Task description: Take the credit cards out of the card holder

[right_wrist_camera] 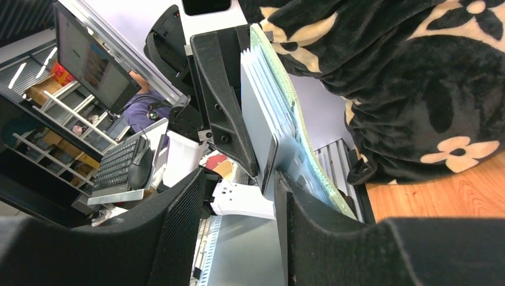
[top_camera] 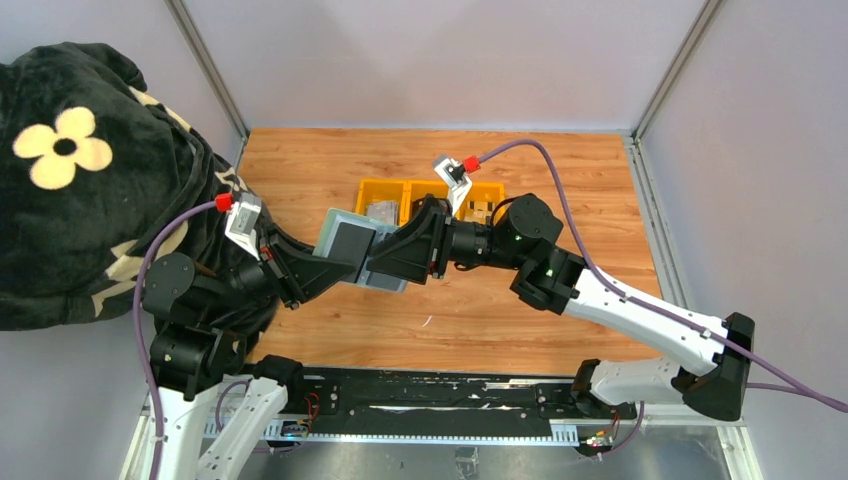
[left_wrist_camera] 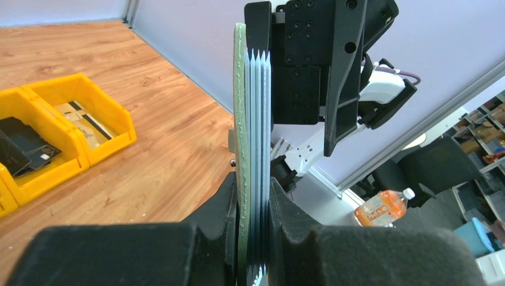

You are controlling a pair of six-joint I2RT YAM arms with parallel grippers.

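A pale green card holder (top_camera: 331, 232) with light blue sleeves and grey-black cards (top_camera: 350, 245) in its pockets is held up above the table. My left gripper (top_camera: 345, 272) is shut on its left side; in the left wrist view the stacked sleeves (left_wrist_camera: 258, 149) stand edge-on between the left fingers. My right gripper (top_camera: 372, 266) is at the holder's right part, its fingers part open. The right wrist view shows a dark card edge (right_wrist_camera: 271, 158) close to one right fingertip (right_wrist_camera: 282, 185). I cannot tell whether that finger touches it.
Behind the holder, a yellow divided bin (left_wrist_camera: 77, 149) rests on the wooden table (top_camera: 560, 180), with dark cards (left_wrist_camera: 30, 149) and other flat pieces inside. A dark flowered blanket (top_camera: 100, 200) is heaped at the left. The table's right side is clear.
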